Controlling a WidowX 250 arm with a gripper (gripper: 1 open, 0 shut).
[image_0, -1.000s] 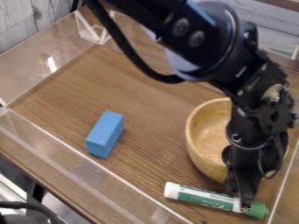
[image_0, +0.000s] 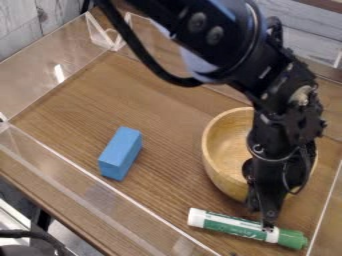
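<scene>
My black gripper (image_0: 267, 208) reaches down at the right, in front of a yellow bowl (image_0: 222, 150) and partly hiding it. Its fingertips are just above a green and white cylinder (image_0: 249, 229), perhaps a marker or tube, lying along the front edge of the table. The fingers look close together; what, if anything, sits between them is hard to make out. A blue block (image_0: 120, 153) lies apart on the left.
The wooden table (image_0: 107, 100) is clear at the back left. Clear plastic walls run along the left and front edges.
My gripper has shifted a little to the left over the last second. The green and white cylinder has barely moved.
</scene>
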